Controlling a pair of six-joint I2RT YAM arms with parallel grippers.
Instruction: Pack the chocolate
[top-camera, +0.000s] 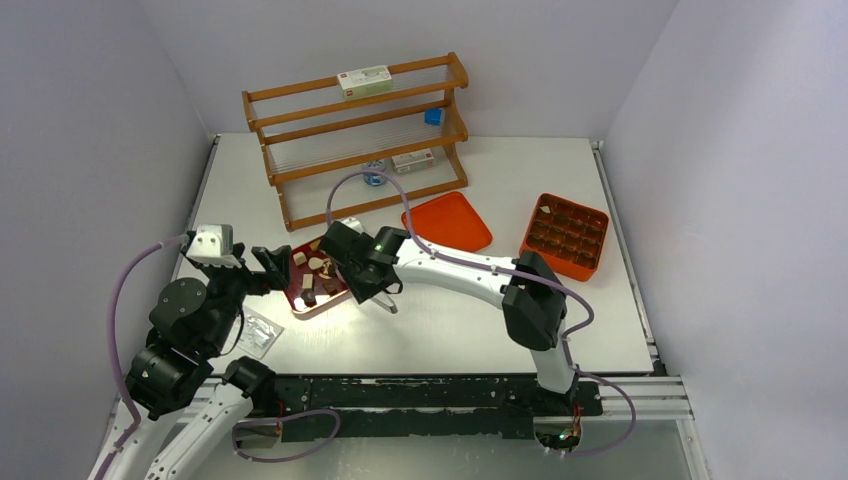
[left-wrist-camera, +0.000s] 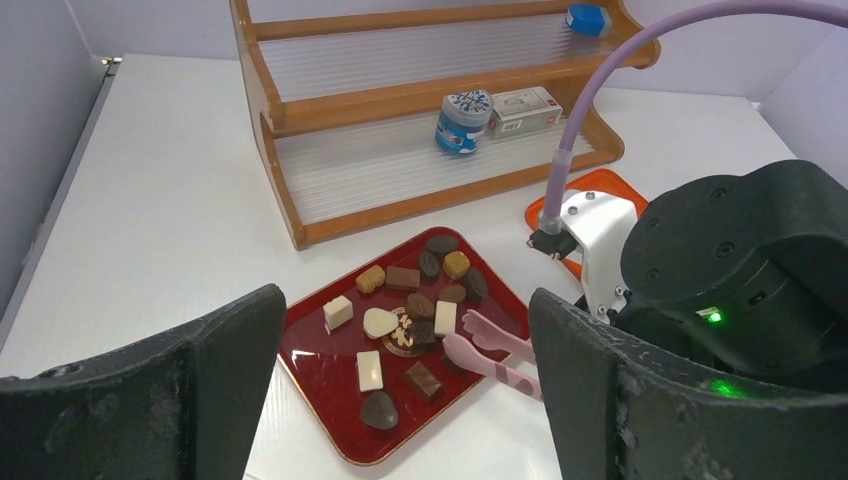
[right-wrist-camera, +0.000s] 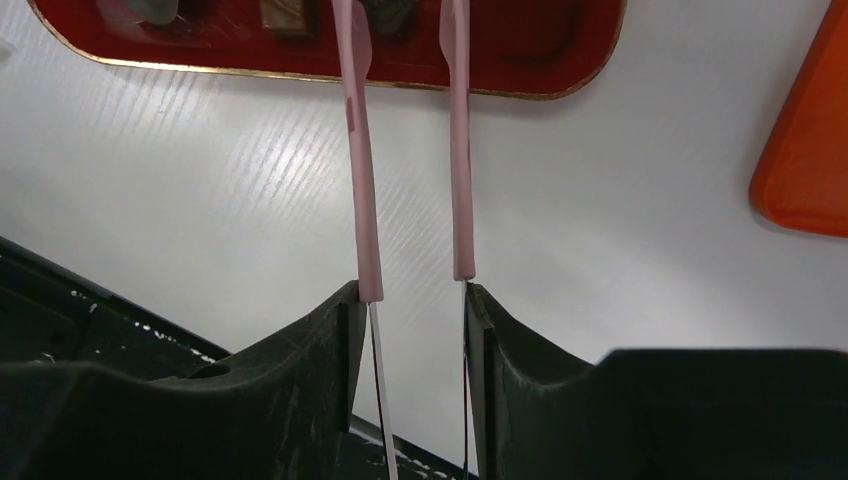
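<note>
A red tray (left-wrist-camera: 336, 400) holds several dark, brown and white chocolates, among them a white square (left-wrist-camera: 369, 372). My right gripper reaches over the tray's near right side, holding pink-tipped tongs, their tips apart near a dark chocolate (right-wrist-camera: 388, 16); I see nothing clearly held in the tongs. My left gripper (top-camera: 275, 262) hangs open beside the tray's left end, empty. An orange box with a grid of compartments (top-camera: 563, 238) stands at the right, with one light piece in a corner cell.
A wooden rack (top-camera: 355, 157) with boxes and tubs stands at the back. An orange lid (top-camera: 446, 220) lies right of the tray. A silver packet (top-camera: 258, 335) lies front left. The front middle of the table is clear.
</note>
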